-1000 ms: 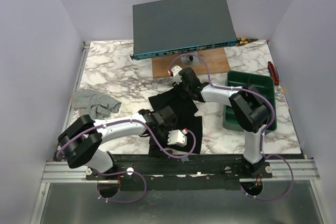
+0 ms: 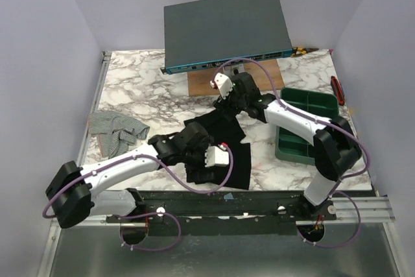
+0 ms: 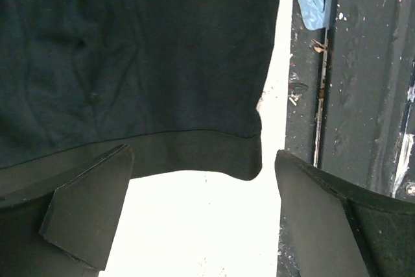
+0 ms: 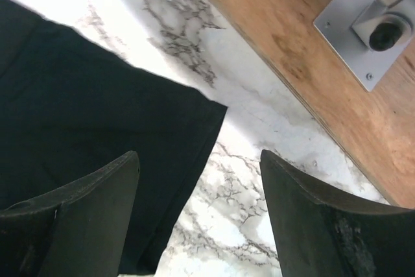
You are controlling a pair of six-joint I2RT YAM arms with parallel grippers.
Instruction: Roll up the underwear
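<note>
Black underwear lies spread flat on the marble table, its upper part reaching toward the wooden board. In the left wrist view its waistband runs between the open fingers of my left gripper, which hangs over the garment near the table's front edge. My right gripper is open above the upper part, where a corner of the cloth lies flat on the marble with nothing held. In the top view both grippers partly hide the garment.
A folded grey striped cloth lies on the left. A green divided bin stands at the right, a red tool beside it. A wooden board with a metal fitting sits under the dark overhead box at the back.
Both arms have shifted somewhat: my left gripper sits slightly higher and leftward in the top view, and my right arm has swung outward to the right. The garment looks nearly unchanged.
</note>
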